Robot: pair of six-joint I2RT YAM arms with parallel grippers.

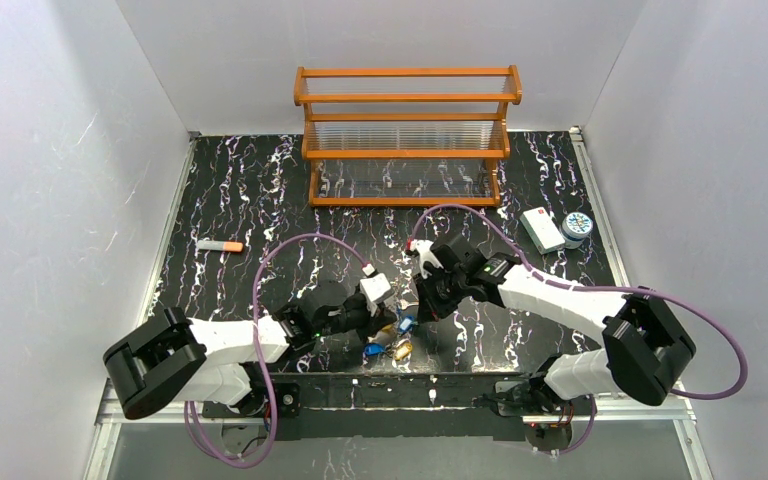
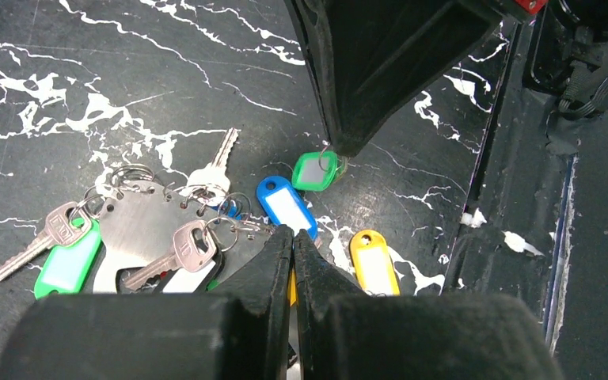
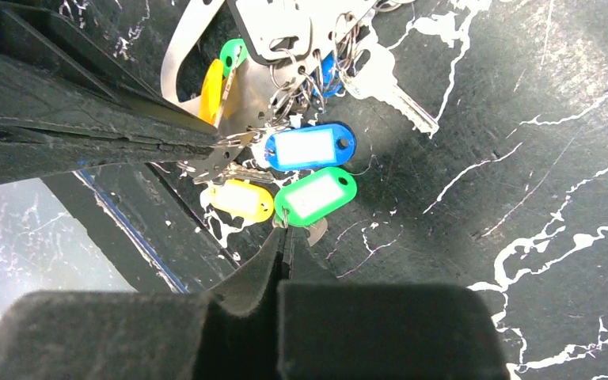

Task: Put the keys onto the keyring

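The keyring is a metal plate (image 2: 136, 220) bearing several rings, keys and coloured tags, lying on the dark marbled table. My left gripper is shut over the plate's edge, among small rings. Whether a thin ring sits between its fingers is unclear. A green tag (image 3: 315, 195) hangs by its small ring from my right gripper, which is shut on that ring. In the left wrist view this green tag (image 2: 315, 171) is apart from the plate, just beyond a blue tag (image 2: 286, 207). Beside the left fingertips is a yellow tag (image 2: 374, 264).
The two grippers (image 1: 384, 322) (image 1: 424, 314) stand close together near the table's front edge. An orange-and-white item (image 1: 220, 246) lies far left. A white box (image 1: 542, 230) and round tin (image 1: 577, 226) stand at right, a wooden rack (image 1: 407, 154) behind.
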